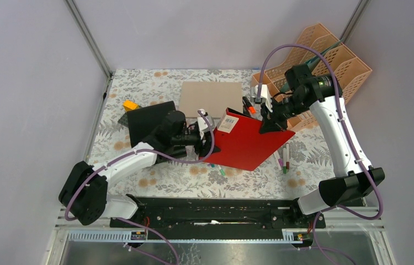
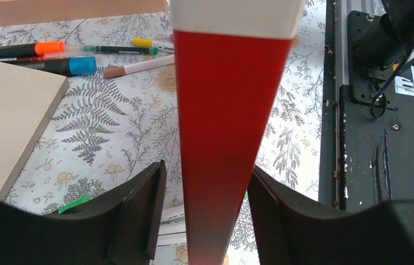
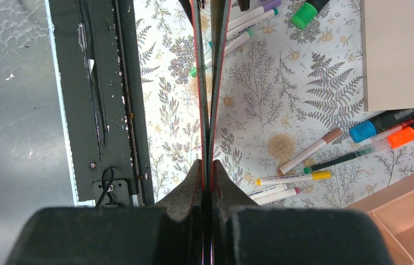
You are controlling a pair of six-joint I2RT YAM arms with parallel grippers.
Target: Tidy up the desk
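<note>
A red binder (image 1: pixel 248 146) with a white label is held tilted above the desk. My right gripper (image 1: pixel 272 122) is shut on its right part; the right wrist view shows the binder edge-on between the fingers. My left gripper (image 1: pixel 207 143) is at the binder's left end. In the left wrist view the red spine (image 2: pixel 221 110) stands between the two fingers, which look part open; contact is unclear. Markers (image 3: pixel 309 153) lie scattered on the patterned desk, several near a beige board (image 1: pixel 210 96). A dark folder (image 1: pixel 147 118) lies at the left.
An orange organizer (image 1: pixel 348 66) with several compartments stands at the back right. A yellow object (image 1: pixel 130 105) sits by the dark folder. The front strip of the desk and its right front corner are mostly clear.
</note>
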